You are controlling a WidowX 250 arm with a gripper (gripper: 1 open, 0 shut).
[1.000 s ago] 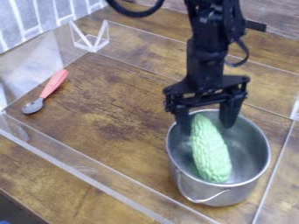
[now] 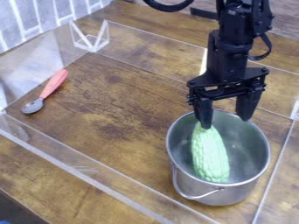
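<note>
A black gripper (image 2: 225,110) hangs open at the upper right, its two fingers over the back rim of a steel pot (image 2: 246,157) with a wire handle. Inside the pot lies a pale green bitter melon (image 2: 209,157), leaning lengthwise with its upper end toward the back rim, just below the left finger. Nothing shows between the fingers.
A spoon with a pink handle (image 2: 52,85) lies at the left of the wooden table (image 2: 105,131). Clear plastic edges run along the left and front. A small white wire piece (image 2: 93,39) stands at the back left. The middle is clear.
The gripper now sits a little right of where it was. The pot and bitter melon look almost unchanged.
</note>
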